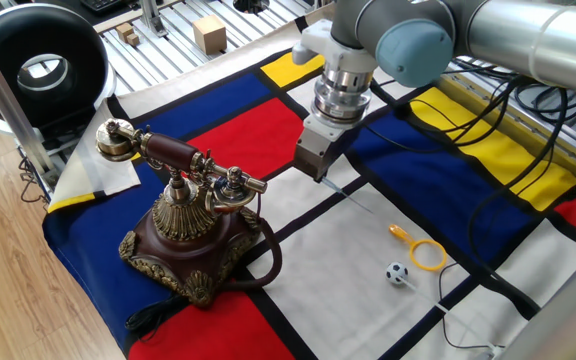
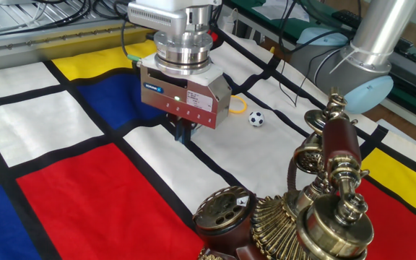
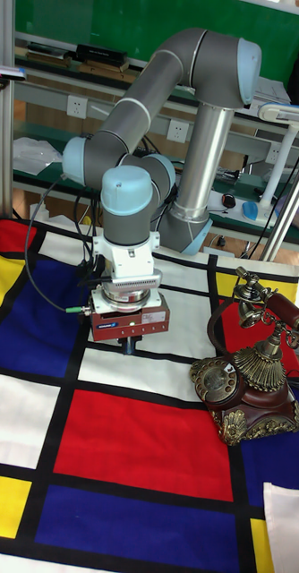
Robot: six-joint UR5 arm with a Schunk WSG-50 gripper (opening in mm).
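Observation:
My gripper hangs over the pale part of the patterned cloth, right of the telephone in exterior view 1. A thin, pale bluish rod-like tool sticks out from its tip toward the lower right, and the fingers appear shut on it. In exterior view 2 the dark fingers stand close together, the tool hidden behind them. An ornate brown and brass telephone stands with its handset on the cradle. On the cloth lie a yellow-handled magnifier-like ring and a small black-and-white ball.
The colour-block cloth covers the table, with wide bare areas around the gripper. Loose black cables hang along the right side. Behind the cloth, a cardboard box sits on slatted metal.

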